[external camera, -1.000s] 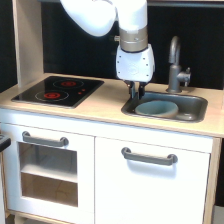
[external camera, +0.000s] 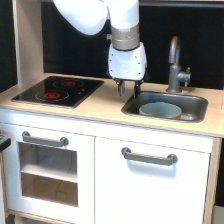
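Note:
A pale blue-green bowl (external camera: 160,110) rests in the dark sink basin (external camera: 190,108) at the right of the counter. Up and to the left of it, my gripper (external camera: 129,90) hangs over the counter by the sink's left edge. Its two dark fingers look spread apart, and I see nothing between them. The bowl and the gripper are clear of each other.
A dark faucet (external camera: 176,68) rises behind the sink. On the left lies a black cooktop (external camera: 60,91) with red rings. Bare wooden counter (external camera: 100,107) separates it from the sink. White cabinet doors (external camera: 150,190) are below.
My gripper has moved up and left, away from the bowl. Beside the gripper before, the bowl now appears lower and flatter in the sink.

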